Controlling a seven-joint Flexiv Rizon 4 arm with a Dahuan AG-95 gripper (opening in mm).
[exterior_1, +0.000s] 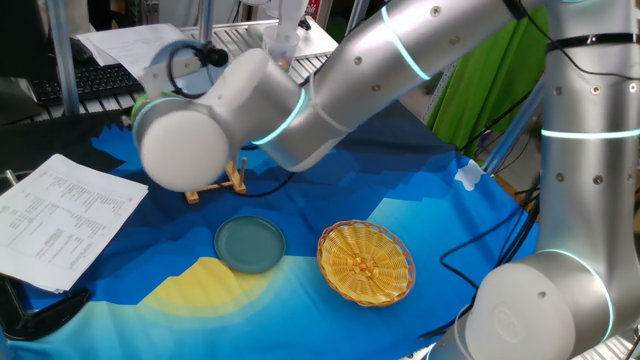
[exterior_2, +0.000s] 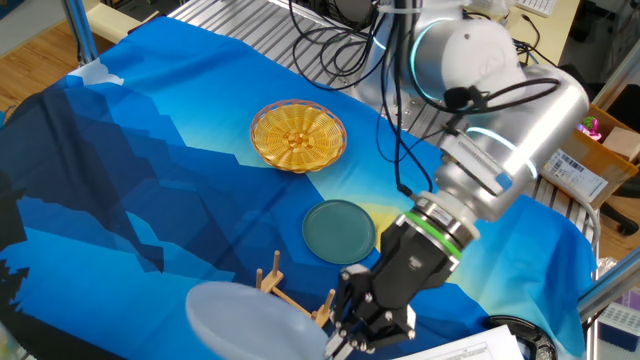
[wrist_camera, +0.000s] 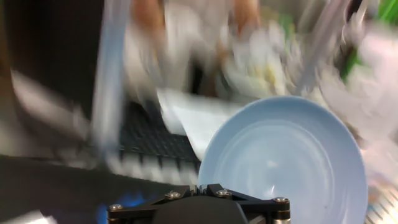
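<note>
A light blue plate (exterior_2: 250, 322) hangs in the air with my gripper (exterior_2: 338, 342) shut on its rim. In the wrist view the face of the plate (wrist_camera: 280, 158) rises tilted beyond the gripper, right of centre. Below it, a wooden rack (exterior_2: 292, 298) with upright pegs stands on the cloth; from exterior view 2 the plate appears beside and partly in front of it. In exterior view 1 the arm covers the gripper and much of the rack (exterior_1: 236, 176). How the fingertips meet the rim is hard to make out.
A dark green plate (exterior_1: 250, 244) lies flat on the blue patterned cloth, with a round wicker basket (exterior_1: 366, 263) to its right. Printed sheets (exterior_1: 65, 222) cover the left side. Between basket and right cloth edge, cables trail near the arm's base.
</note>
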